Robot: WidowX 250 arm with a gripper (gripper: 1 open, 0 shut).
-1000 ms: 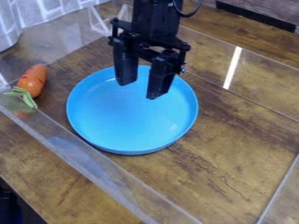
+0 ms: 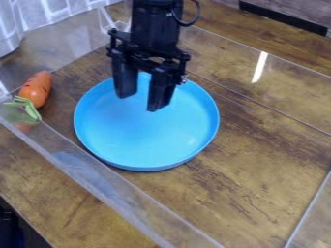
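My black gripper [image 2: 142, 85] hangs over the back part of a blue plate [image 2: 145, 131], its two fingers spread apart with nothing visible between them. An orange carrot [image 2: 37, 89] with a green top lies left of the plate, apart from it.
Clear plastic walls run along the left and right of the wooden surface [image 2: 246, 174]. The wood to the right of the plate is clear. A white object [image 2: 18, 21] stands at the back left.
The gripper has shifted slightly to the left over the plate. The plate and carrot look unmoved.
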